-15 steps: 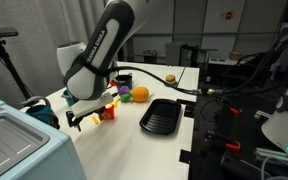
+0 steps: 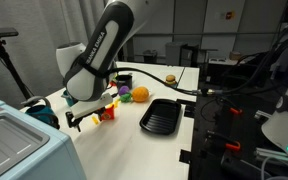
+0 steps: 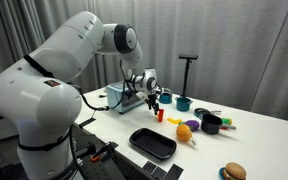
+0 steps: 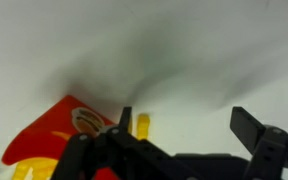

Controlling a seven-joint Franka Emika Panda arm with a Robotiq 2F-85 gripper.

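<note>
Close above the white table, my gripper stands open, its two black fingers wide apart. Between them, nearer the left finger (image 4: 122,125), a small yellow strip (image 4: 142,126) shows on the table; nothing is gripped. A red container with yellow pieces (image 4: 64,130), apparently a fries box, is partly cut off at the lower left of the wrist view. From outside, the red container (image 3: 161,116) is beside the gripper, and in the first exterior view the red container (image 2: 109,112) is near a yellow piece (image 2: 95,121).
A black tray (image 2: 162,117) lies to the right, with an orange object (image 2: 141,94) behind it. A large pale box (image 2: 29,150) occupies the near left. A black pot (image 3: 211,124) and toy burger (image 3: 234,171) stand farther off. The table's front middle is clear.
</note>
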